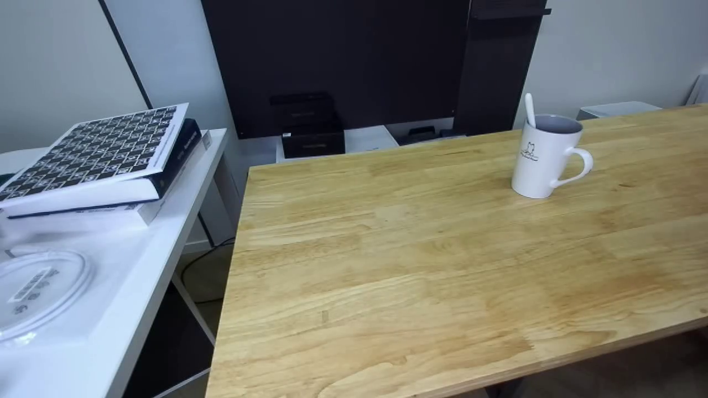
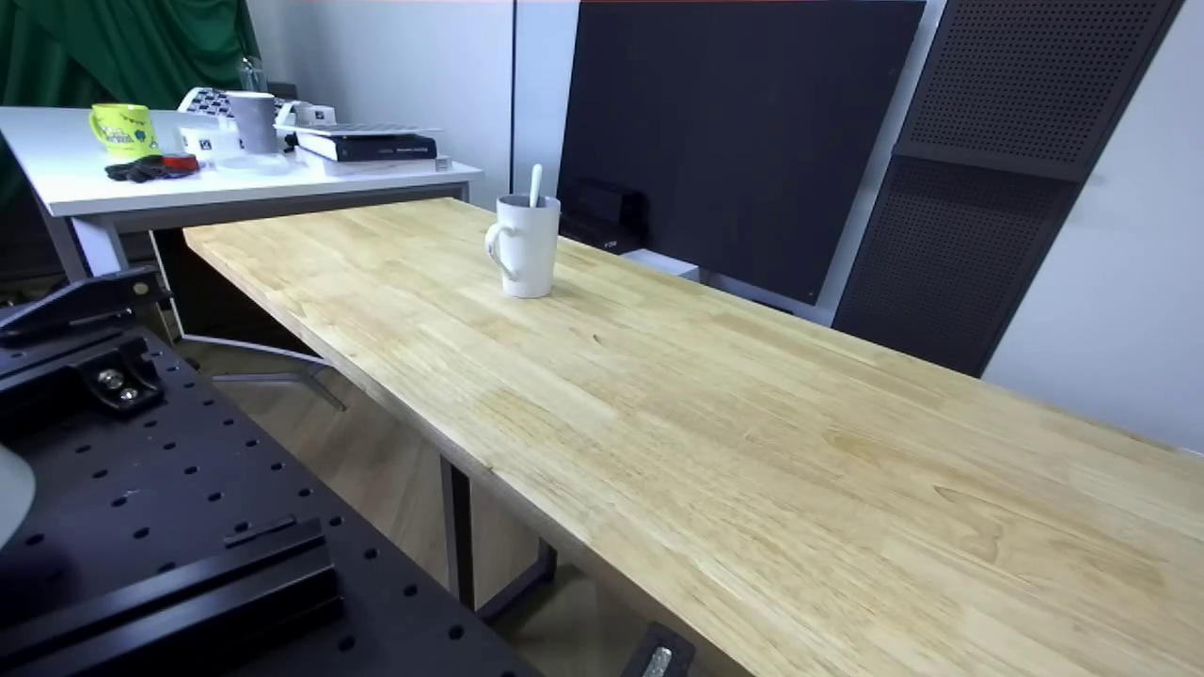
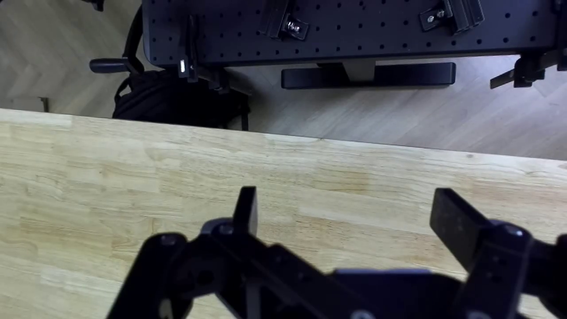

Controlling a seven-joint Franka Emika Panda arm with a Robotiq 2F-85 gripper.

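A white mug with a grey inside stands upright on the wooden table, its handle to the right in exterior view 1. From it sticks the white handle of a spoon; the spoon's lower end is hidden inside. Exterior view 2 shows the same mug toward the table's far part, with the spoon leaning in it. My gripper appears only in the wrist view, its two black fingers wide apart over bare wood. Nothing is between them, and the mug is out of that view.
Most of the tabletop is bare. A white side table holds books, a yellow-green mug and other items. Along the wooden table's near side, across a gap, runs a black perforated bench. A dark panel stands behind.
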